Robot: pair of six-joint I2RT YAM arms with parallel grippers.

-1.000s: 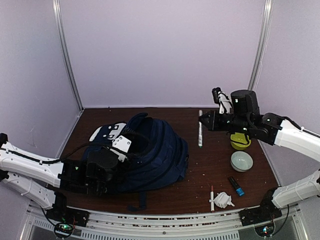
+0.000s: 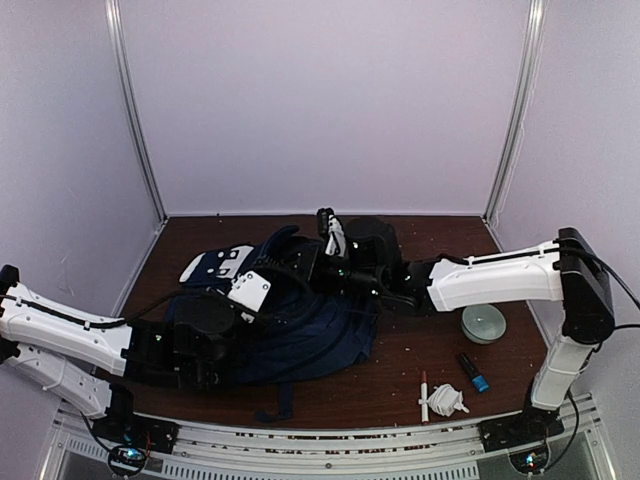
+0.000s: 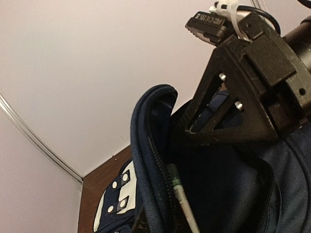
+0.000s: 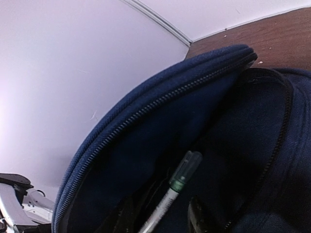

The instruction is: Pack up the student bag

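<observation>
The dark blue backpack (image 2: 310, 345) lies with its main opening unzipped. My left gripper is shut on the zippered edge (image 3: 146, 141) of that opening and holds it up. My right gripper reaches into the opening. Its fingers (image 4: 197, 213) stand apart. A white pen with a green band and clear cap slants between them, inside the bag, with a gap showing on its right; the left wrist view also shows the pen (image 3: 182, 196) behind the raised edge. From above, the pen is hidden by the right arm.
On the right side of the table are a pale bowl (image 2: 484, 323), a dark glue stick with a blue end (image 2: 473, 372), a red-and-white marker (image 2: 424, 396) and a bundled white cable (image 2: 446, 400). Bare table lies between the bag and these.
My right arm has swung left from over the right of the table to the bag, bringing the pen into its opening, and its fingers now stand apart. The left arm has barely moved.
</observation>
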